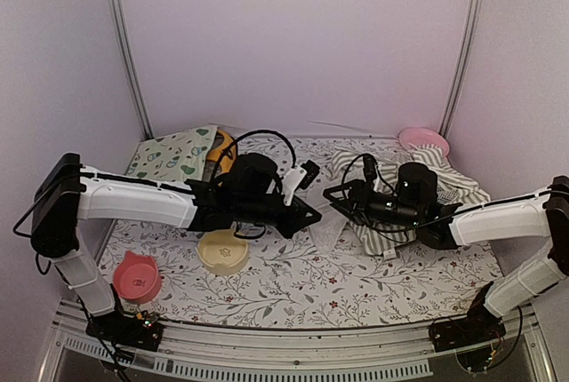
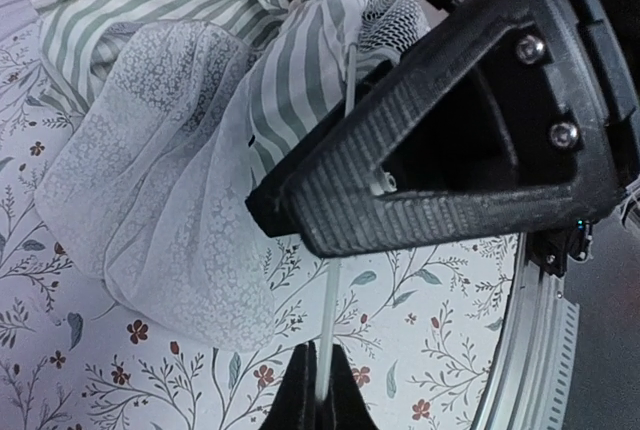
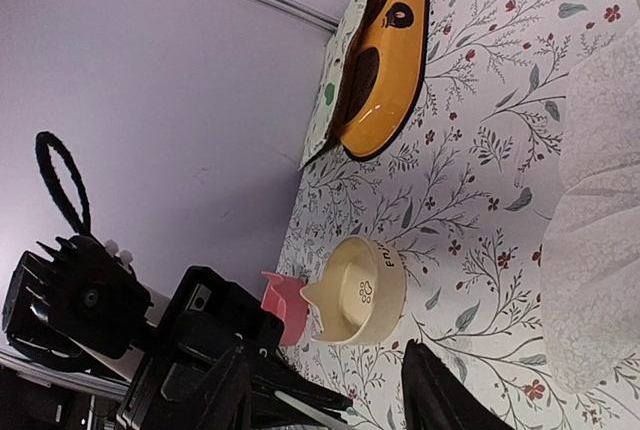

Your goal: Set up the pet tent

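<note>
My left gripper [image 1: 302, 220] is shut on a thin white pole [image 2: 330, 300], which runs up toward the tent fabric. My right gripper [image 1: 333, 200] stands open close beside it, its black fingers crossing in front of the pole in the left wrist view. The tent, a heap of green-grey and white striped cloth [image 2: 290, 120] with sheer white lace [image 2: 150, 190] and mesh, lies behind and right of my right gripper. The lace hangs toward the middle of the floral mat.
A pink bowl [image 1: 136, 280] and a cream bowl [image 1: 223, 256] sit front left. A yellow object [image 3: 385, 70] and a patterned board [image 1: 169, 155] lie back left, a pink plate [image 1: 424, 139] back right. The front middle of the mat is clear.
</note>
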